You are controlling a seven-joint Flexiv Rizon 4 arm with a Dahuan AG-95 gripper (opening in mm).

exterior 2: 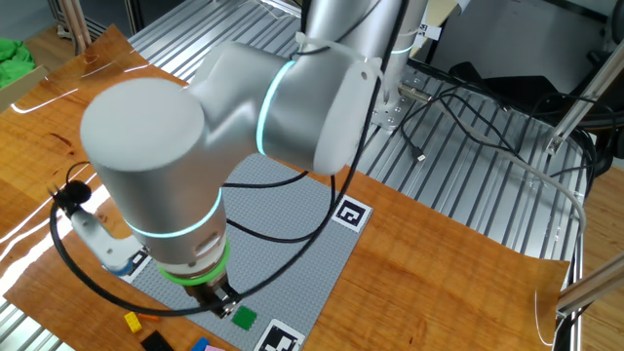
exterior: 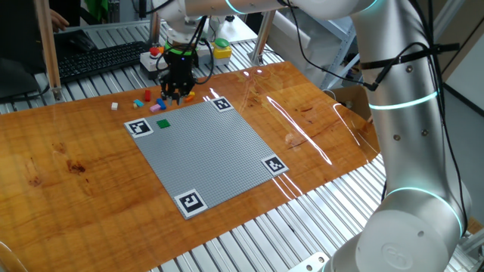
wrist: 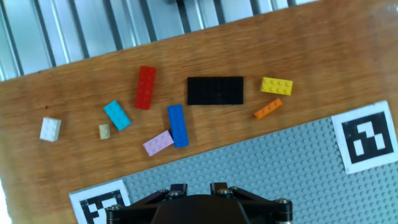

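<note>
My gripper is open, its two black fingertips apart at the bottom of the wrist view with nothing visible between them. It hangs above the far edge of the grey baseplate (exterior: 204, 143). Beyond that edge, loose on the wood, lie a black brick (wrist: 215, 91), a blue brick (wrist: 178, 126), a pink brick (wrist: 158, 143), a red brick (wrist: 145, 88), a cyan brick (wrist: 117, 115), a beige piece (wrist: 104, 131), a white brick (wrist: 50, 129), a yellow brick (wrist: 277, 86) and an orange brick (wrist: 268, 109). On the plate sits a green brick (exterior: 163, 124), near one corner.
Marker squares, one of them a corner marker (exterior: 191, 202), cover the baseplate's corners. A keyboard (exterior: 102, 63) rests behind the wooden table (exterior: 83, 181). Loose black cable (exterior 2: 283, 283) loops round the wrist. Much of the wood on both sides of the plate is bare.
</note>
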